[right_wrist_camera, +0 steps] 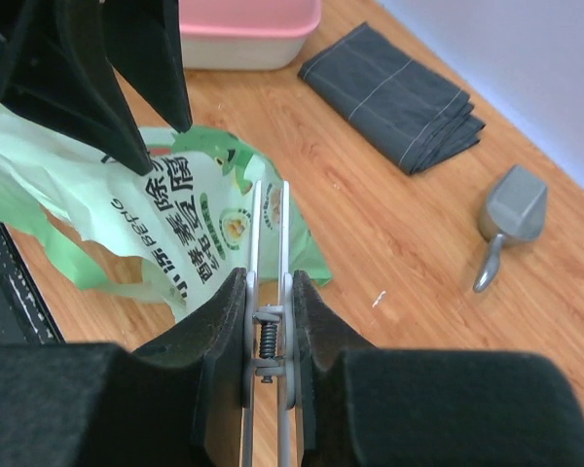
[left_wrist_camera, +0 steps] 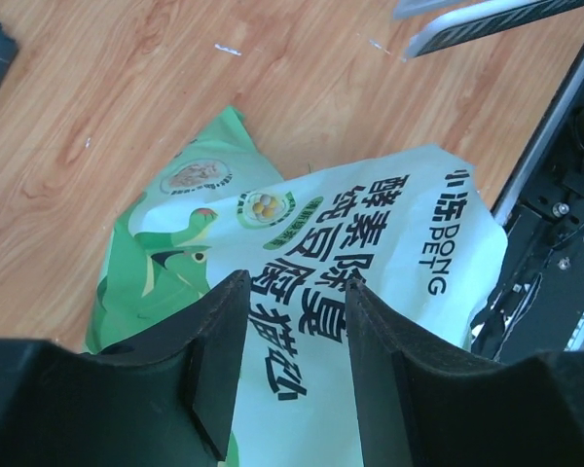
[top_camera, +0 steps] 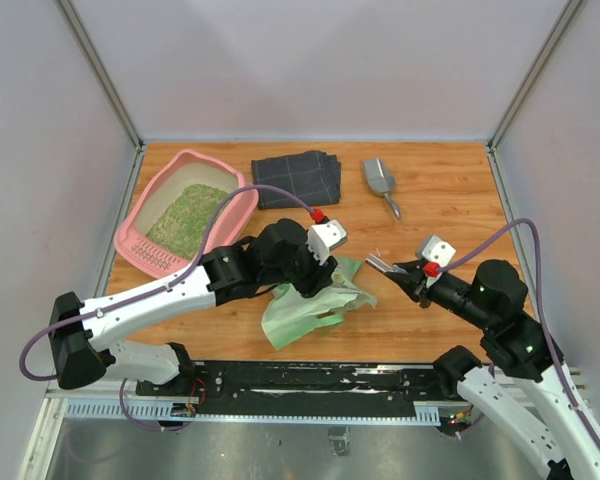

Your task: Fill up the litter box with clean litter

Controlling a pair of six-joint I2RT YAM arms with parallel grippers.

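A crumpled green-and-white litter bag lies on the table's front middle, printed side up in the left wrist view. Just over it is my left gripper, its two fingers apart with nothing visible between them. My right gripper is shut on a pair of metal tongs, held right of the bag, tips pointing toward it. The pink litter box, with green litter in it, stands at the back left.
A folded dark cloth lies at the back middle, with a grey scoop to its right. The table's right side is mostly bare wood. Walls border the table at the back and sides.
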